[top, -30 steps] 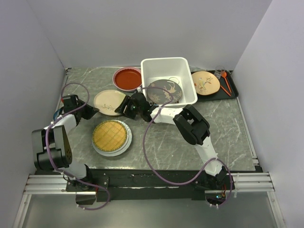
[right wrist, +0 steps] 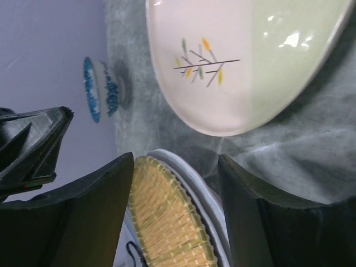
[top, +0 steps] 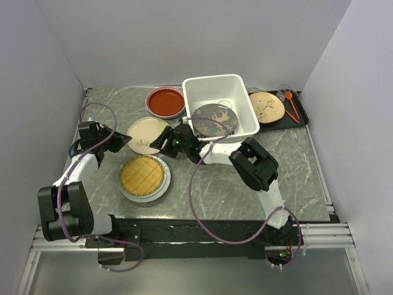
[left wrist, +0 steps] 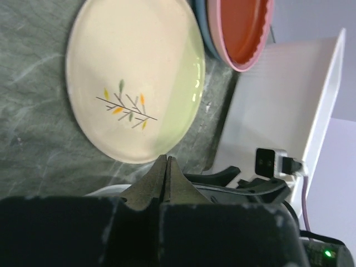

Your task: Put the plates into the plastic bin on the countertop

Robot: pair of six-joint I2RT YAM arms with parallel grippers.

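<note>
A cream plate with a leaf sprig [top: 145, 134] [left wrist: 128, 72] [right wrist: 233, 50] lies left of the white bin [top: 218, 86], which holds a dark patterned plate [top: 215, 115]. My left gripper [top: 121, 141] is at that plate's left side, shut, with nothing visible between its fingers. My right gripper [top: 163, 140] stands open at the plate's right edge, above and beside it. A yellow lattice dish [top: 141, 174] sits on a pale plate nearer the front.
A red-brown dish [top: 165, 102] is at the back. A black tray [top: 280, 123] with a plate and utensils is at the right rear; the right front countertop is clear. A blue-patterned object [right wrist: 101, 90] is left of the cream plate, at the counter's left edge.
The cream plate has shifted slightly to the right. My right gripper and arm have moved slightly right; the left arm has shifted a little toward the front.
</note>
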